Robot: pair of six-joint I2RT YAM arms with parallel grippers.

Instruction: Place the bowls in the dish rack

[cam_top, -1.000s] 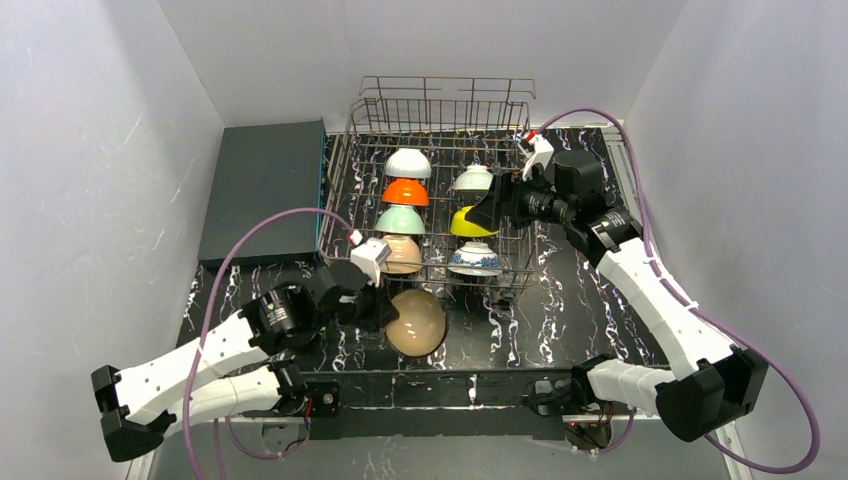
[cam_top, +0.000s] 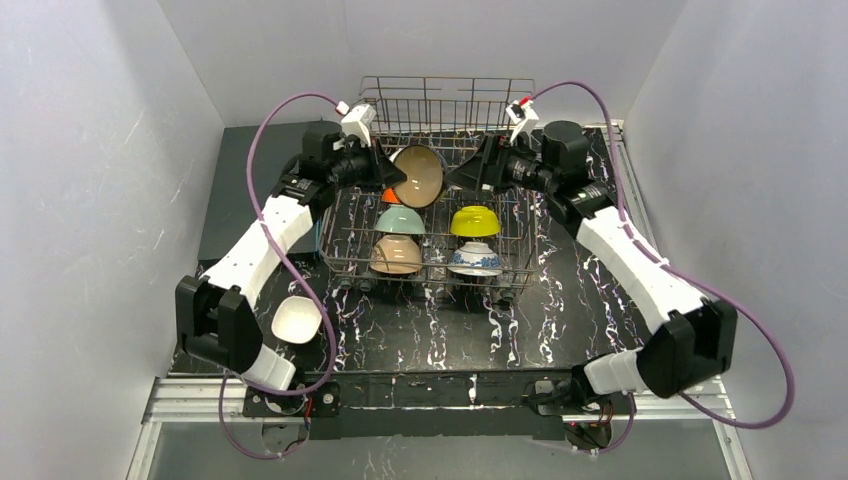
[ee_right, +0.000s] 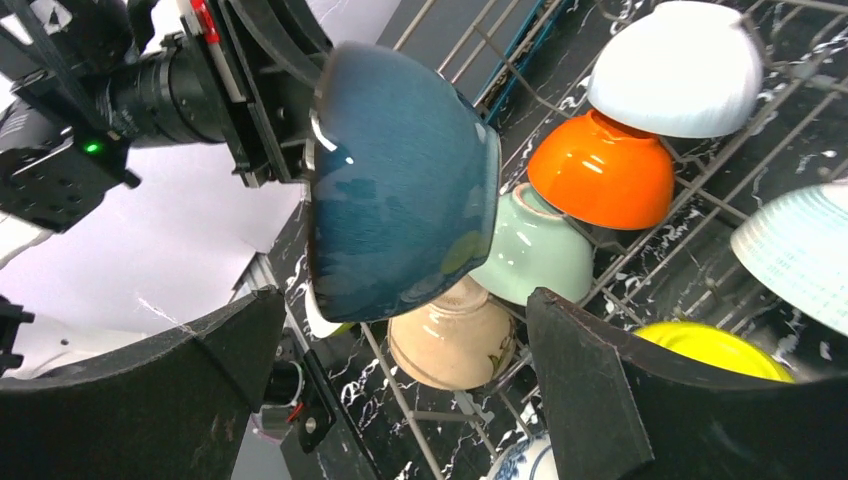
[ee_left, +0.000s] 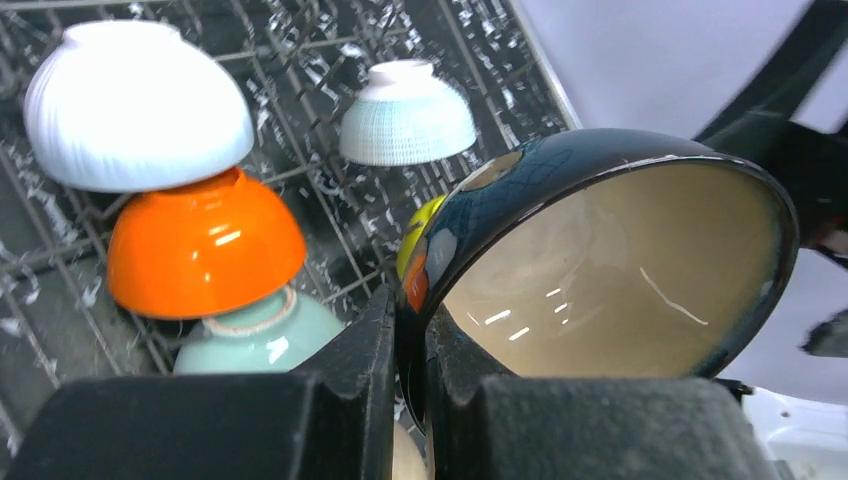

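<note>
A dark blue bowl with tan inside (cam_top: 418,176) (ee_left: 610,270) (ee_right: 405,180) is held on its side above the rack's middle by my left gripper (cam_top: 392,175), shut on its rim. My right gripper (cam_top: 468,170) stands open just right of that bowl. In the wire dish rack (cam_top: 440,85), upside-down bowls sit in two columns: white (ee_right: 675,70), orange (ee_left: 205,245), mint (cam_top: 398,222), tan (cam_top: 397,255), pale ribbed (ee_left: 405,120), yellow (cam_top: 475,222), blue-patterned (cam_top: 475,258).
A cream square bowl (cam_top: 296,318) lies on the marble counter at front left, outside the rack. A dark slab (cam_top: 225,180) lies left of the rack. Grey walls enclose both sides. The counter's front middle is clear.
The left gripper has carried the blue bowl from the front counter back over the rack and tilted it onto its side. The right gripper has moved slightly back and toward the middle.
</note>
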